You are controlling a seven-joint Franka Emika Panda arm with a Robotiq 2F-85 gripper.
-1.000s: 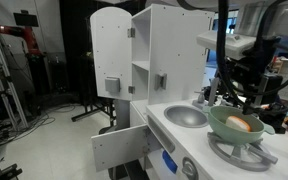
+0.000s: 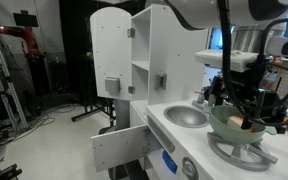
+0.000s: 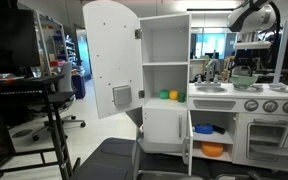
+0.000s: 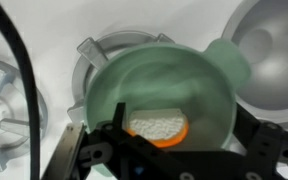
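Observation:
A green pot (image 2: 222, 129) stands on a stove burner, seen from above in the wrist view, where its wall (image 4: 112, 83) and side handle (image 4: 228, 62) show. An orange item with a pale, textured top (image 4: 157, 124) lies inside it. My gripper is open over the pot, its fingers spread to either side of that item and apart from it. In exterior view 1 the gripper's dark body hides part of the pot. Exterior view 2 shows the pot (image 3: 245, 80) small, below the arm.
A round metal sink (image 2: 186, 116) lies beside the burner. Another burner (image 4: 4, 115) is on the pot's other side. A tall white cabinet (image 3: 165, 55) has its door open. Below the counter, a cabinet door (image 2: 120, 147) stands open.
My gripper has come down from above the pot to its opening. The orange item, in plain sight a second ago, is now partly hidden. The pot has not visibly moved.

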